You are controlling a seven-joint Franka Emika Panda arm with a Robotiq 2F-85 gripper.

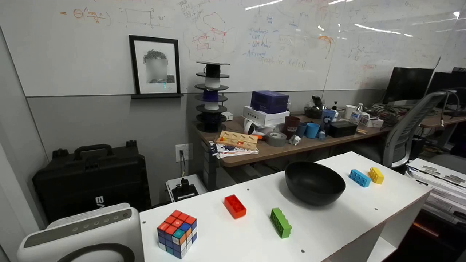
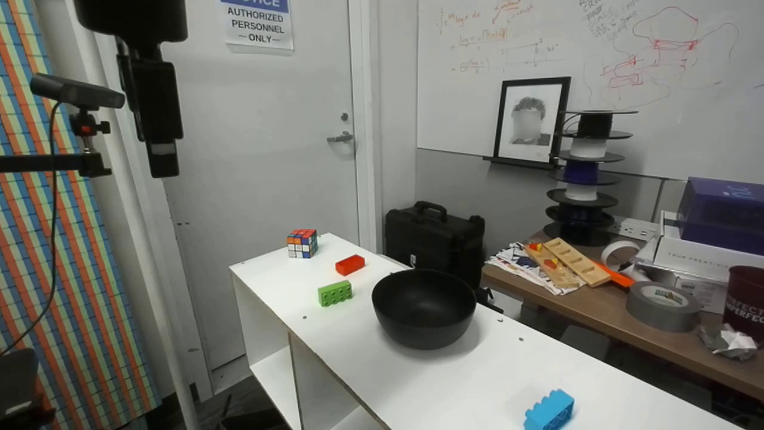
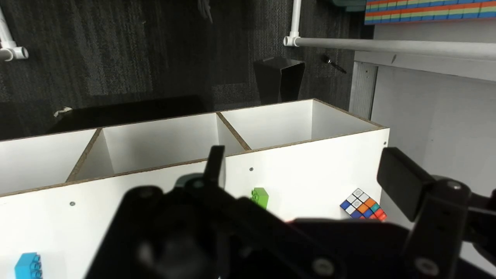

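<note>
My gripper is open in the wrist view, its two dark fingers wide apart with nothing between them. In exterior view 2 it hangs at the upper left, high off the white tabletop. A black bowl rests upright on that surface; what shows of its inside is empty. On its near-left side lie a green brick and a red brick, with a Rubik's cube by the table's end. Beyond the bowl sit a blue brick and a yellow brick, close together.
A brown desk crowded with boxes, cups and tape runs behind the table. Open shelf compartments form the table's side. A camera on a stand is near my arm. Bare surface surrounds the bowl and bricks.
</note>
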